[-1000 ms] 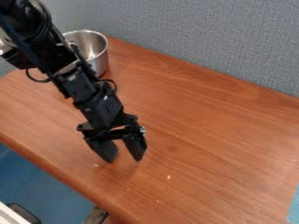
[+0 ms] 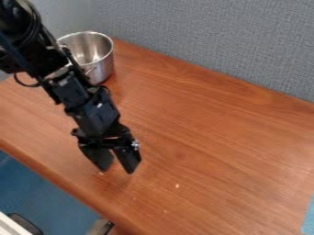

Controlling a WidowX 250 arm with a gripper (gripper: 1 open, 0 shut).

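Note:
My black gripper [image 2: 113, 158] hangs low over the left-middle of the wooden table, its two fingers pointing down and apart, open, with nothing visible between them. Behind the arm, at the back left, a shiny steel pot [image 2: 92, 53] stands on the table, its left side partly hidden by the arm.
The wooden table [image 2: 208, 156] is clear to the right and middle apart from tiny light specks. A grey fabric partition [image 2: 208, 46] runs along the back. Blue floor [image 2: 37, 193] shows past the front left edge, with some white and dark items below.
The arm and gripper have shifted slightly to the left, showing a little more of the pot.

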